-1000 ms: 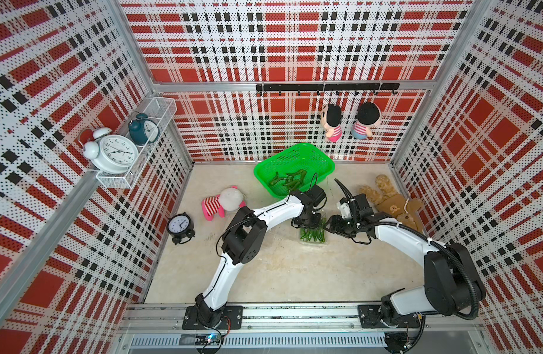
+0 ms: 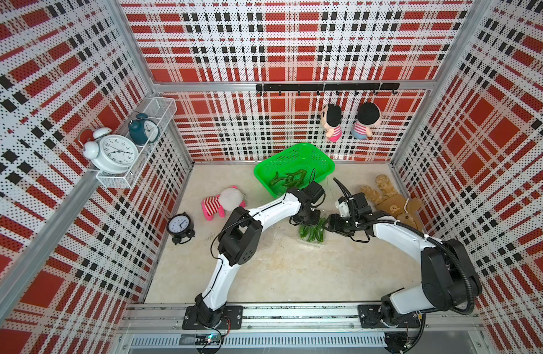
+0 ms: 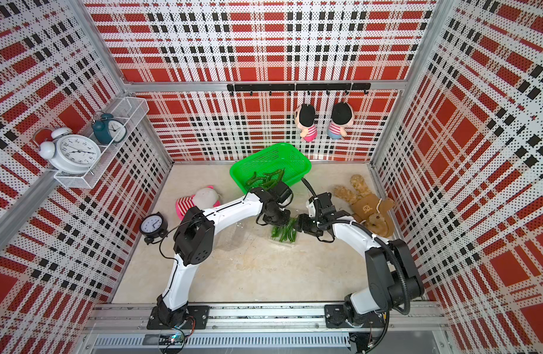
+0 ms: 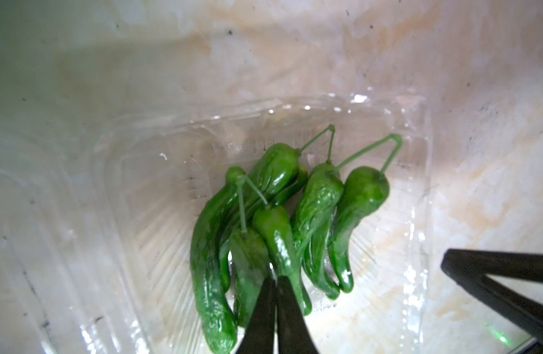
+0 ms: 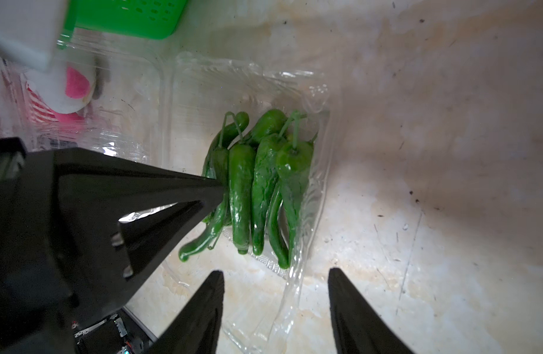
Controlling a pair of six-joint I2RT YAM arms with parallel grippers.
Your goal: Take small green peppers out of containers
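Several small green peppers (image 4: 357,203) lie side by side in a clear plastic container (image 4: 423,177) on the table, its hinged lid spread to the left. Over the near part of the peppers is my left gripper; its two fingers nearly meet, with only a sliver between the tips. In the right wrist view, its fingers (image 5: 194,187) reach the leftmost pepper (image 5: 193,246); whether they pinch it is unclear. My right gripper stands open at the container's right side, its fingers well apart around part of the clear wall, contact not visible.
A green basket (image 2: 325,171) holding several peppers sits behind the container. Left of it is a striped doll (image 2: 212,206), and farther left a black clock (image 2: 180,225). A brown plush (image 2: 397,204) lies behind my right arm. The front table is clear.
My right gripper has shifted slightly left, closer to the container. The container with its peppers has moved slightly, while my left gripper has risen slightly above it.
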